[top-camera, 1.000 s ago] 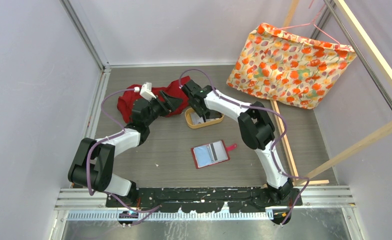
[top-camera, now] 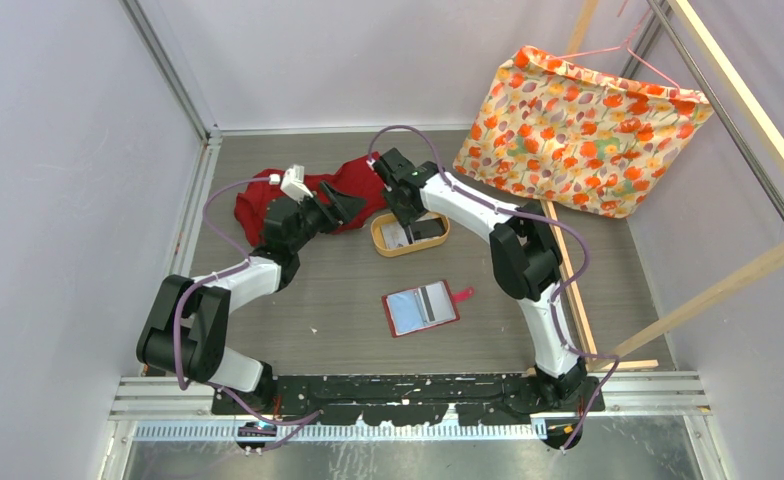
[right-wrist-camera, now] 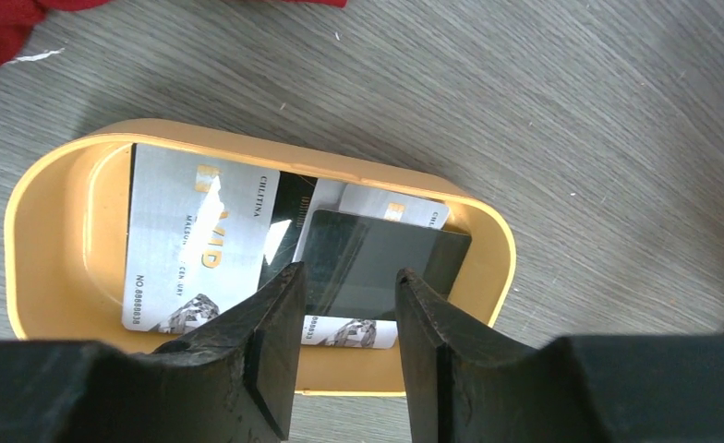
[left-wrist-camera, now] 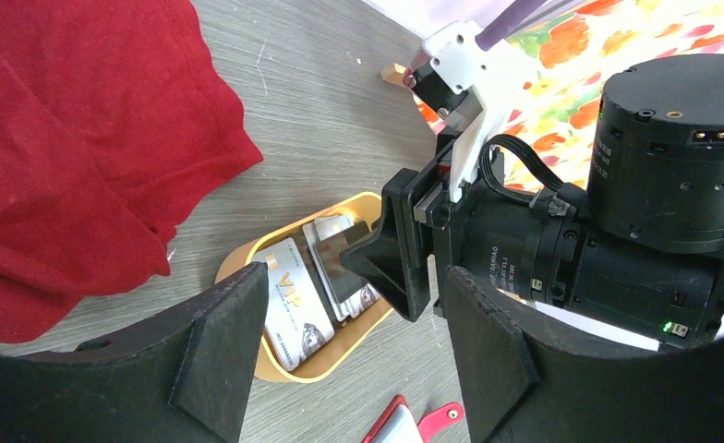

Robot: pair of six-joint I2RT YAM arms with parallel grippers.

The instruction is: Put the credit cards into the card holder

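Note:
Several cards lie in a tan oval basket (right-wrist-camera: 474,214). In the right wrist view a silver card (right-wrist-camera: 178,231) is at the left and a dark grey card (right-wrist-camera: 377,258) rests atop another silver card (right-wrist-camera: 354,332) at the right. Over the basket's near side, my right gripper is open, its fingertips either side of the dark card's lower part; contact cannot be judged. My left gripper stands open to the basket's left, empty between its fingers. The red card holder (top-camera: 422,307) lies open on the table in front of the basket, showing clear and pale sleeves.
A crumpled red cloth (top-camera: 258,207) lies behind and left of the basket. At the right, a flowered cloth (top-camera: 578,130) hangs beside wooden bars (top-camera: 573,270). Bare table (top-camera: 338,290) surrounds the card holder.
The right gripper has shifted slightly right and back over the basket, exposing more of the dark card. The left arm, basket and card holder look unmoved.

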